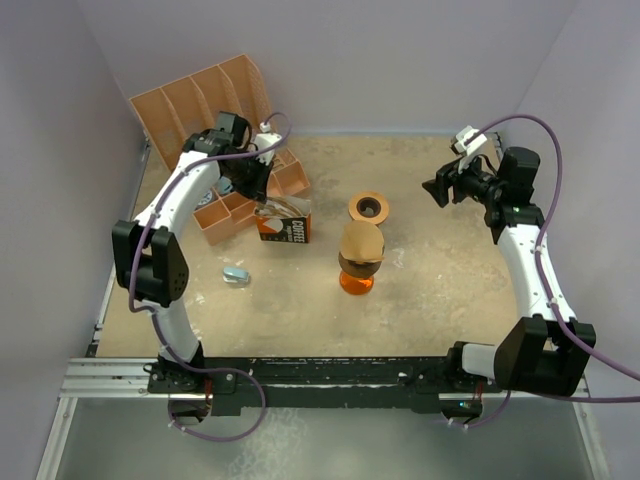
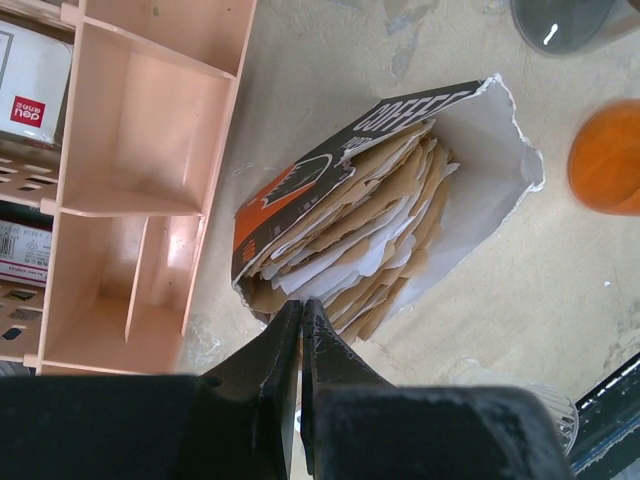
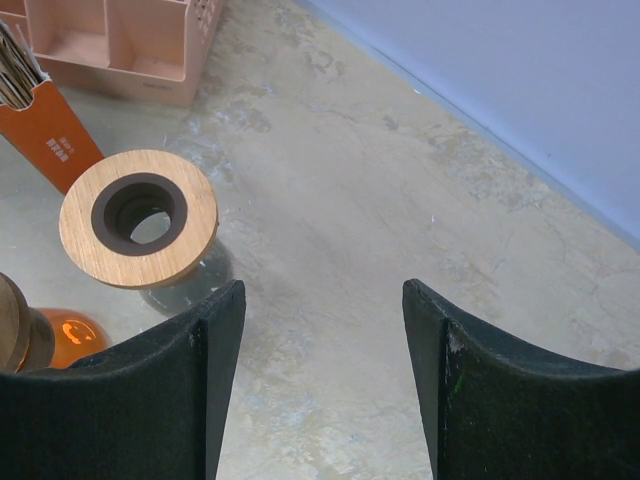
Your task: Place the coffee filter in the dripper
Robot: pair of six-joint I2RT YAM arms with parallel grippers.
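Observation:
A black and orange coffee-filter box (image 1: 285,228) stands upright with its top open. Packed inside it are brown and white paper filters (image 2: 365,225). My left gripper is over the near end of the box, its fingertips together against the filter edges; whether paper is pinched between them cannot be told. To the right are a wood-rimmed round piece with a dark hollow centre (image 3: 142,215) on clear glass and an orange glass vessel (image 1: 356,284) with a tan top (image 1: 361,240). Which is the dripper is unclear. Far right, my right gripper is open and empty.
A pink compartment organizer (image 2: 140,110) stands beside the box, under the left arm. A small pale-blue item (image 1: 236,275) lies nearer the front. Bare table (image 1: 440,270) stretches across the right side and the front middle.

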